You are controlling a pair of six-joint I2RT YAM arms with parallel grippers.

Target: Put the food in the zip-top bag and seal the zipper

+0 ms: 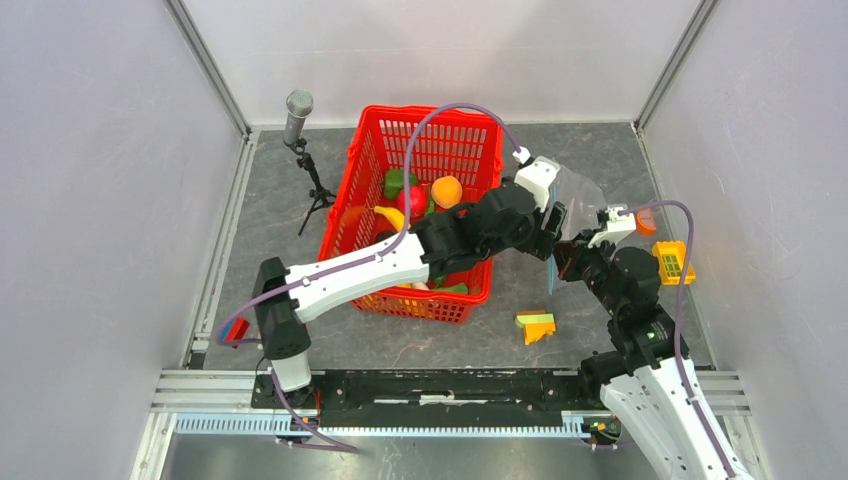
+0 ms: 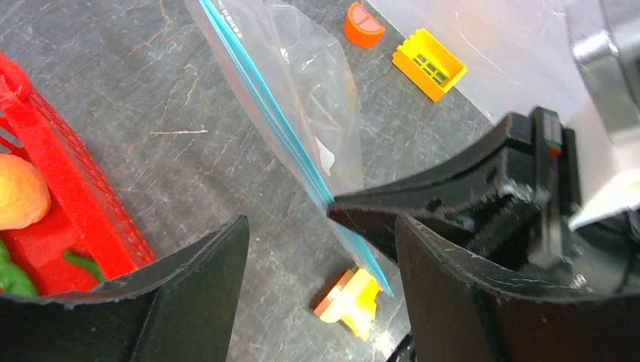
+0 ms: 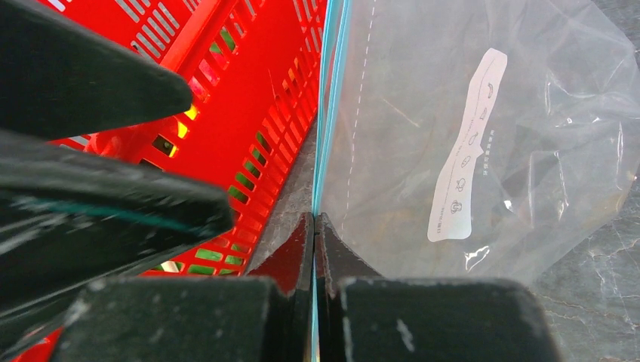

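A clear zip top bag [image 1: 578,192] with a light blue zip strip [image 2: 275,121] lies right of the basket; a white label [image 3: 472,143] shows through it, and I see no food inside. My right gripper is shut on the zip strip near its front end, the thin strip running between the fingertips. Just left of it, my left gripper [image 1: 549,235] hovers with fingers [image 2: 219,256] apart and nothing between them. The food, among it an orange fruit [image 1: 446,192] and a red one [image 1: 412,201], sits in the red basket [image 1: 375,150], partly hidden by my left arm.
Beside the bag lie an orange piece [image 2: 363,27] and a yellow open-topped block [image 2: 430,64]. Nearer the front stands a yellow-orange toy piece [image 1: 536,327]. A microphone on a tripod [image 1: 316,190] is at the back left. Front-right floor is mostly clear.
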